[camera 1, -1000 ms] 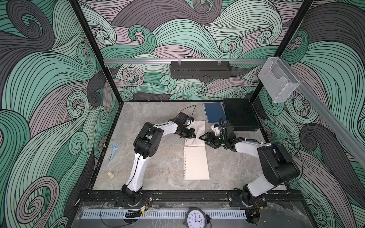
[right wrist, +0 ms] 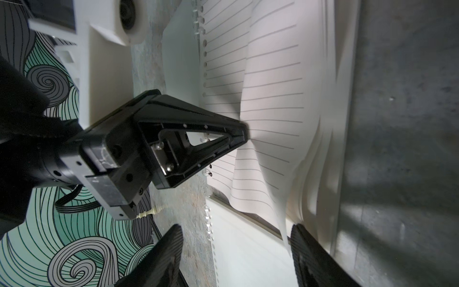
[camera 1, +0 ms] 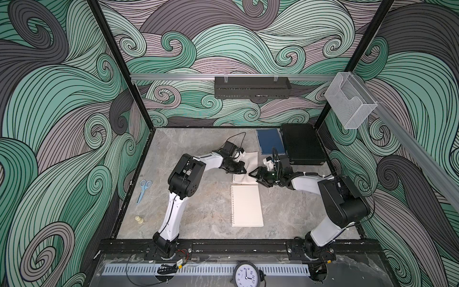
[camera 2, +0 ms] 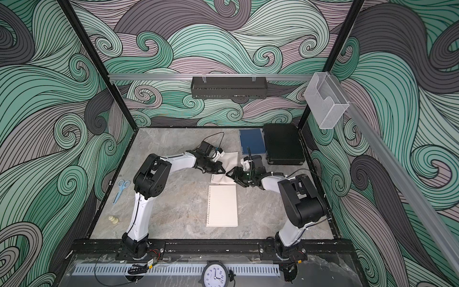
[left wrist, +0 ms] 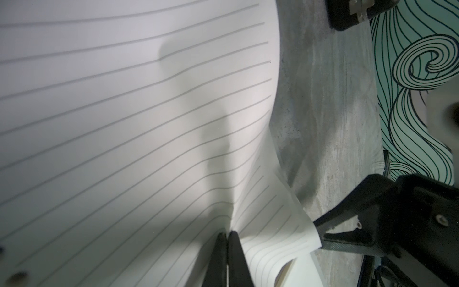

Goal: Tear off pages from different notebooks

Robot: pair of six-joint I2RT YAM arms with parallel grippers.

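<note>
An open ruled notebook [camera 1: 252, 159] lies near the table's middle, its rings on the left. My left gripper is shut on one of its pages [left wrist: 143, 119], which creases and bulges around the fingertips. From the right, my right gripper reaches over the notebook's near right corner with its fingers apart. The lifted page edge [right wrist: 285, 224] stands close to one of its fingers [right wrist: 306, 256]; contact cannot be told. A second spiral notebook [camera 1: 247, 205], open to a blank page, lies just in front.
A closed blue notebook [camera 1: 270, 141] and a black case [camera 1: 302, 143] occupy the back right. Blue scissors [camera 1: 143, 190] and a small pale object [camera 1: 138, 219] lie at the far left. Bare table [camera 1: 210, 210] shows left of the front notebook.
My right gripper has shifted slightly left over the notebook's right side, its arm swinging inward. The left arm stays where it was.
</note>
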